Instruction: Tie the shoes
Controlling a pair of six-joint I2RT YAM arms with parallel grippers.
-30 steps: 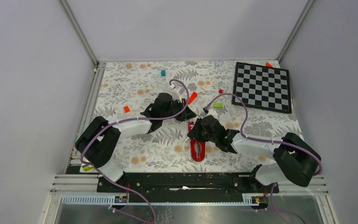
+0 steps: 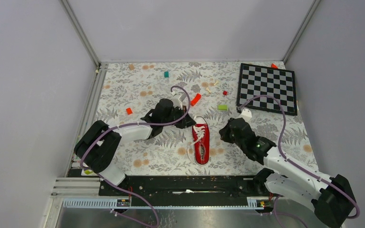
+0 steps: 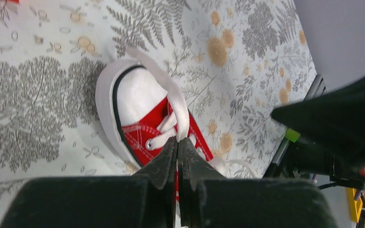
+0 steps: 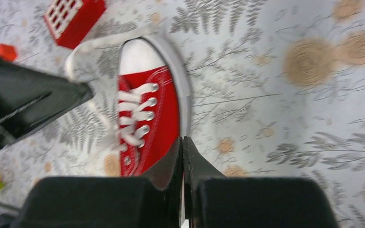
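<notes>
The red shoe (image 2: 201,147) with white laces lies on the table, toe away from the bottom edge. My left gripper (image 2: 194,124) is near the toe, shut on one end of the white shoelace (image 3: 173,90), which arches over the toe in the left wrist view. To the right of the shoe, my right gripper (image 2: 221,136) is shut with nothing between its fingers. The lace loop (image 4: 107,140) is blurred at the lacing's left side in the right wrist view, outside those fingers. The left gripper's dark finger (image 4: 43,92) crosses that view's left.
A black-framed chessboard (image 2: 267,89) lies at the back right. Small blocks are scattered about: a long red one (image 2: 196,99), a green one (image 2: 222,107) and a teal one (image 2: 166,74). Free table lies either side of the shoe.
My right gripper closed above the shoe but missed the white shoelace. My right gripper's fingers have moved right, clear of the shoe. My left gripper, still on the lace, has shifted slightly left and nearer the bottom edge.
</notes>
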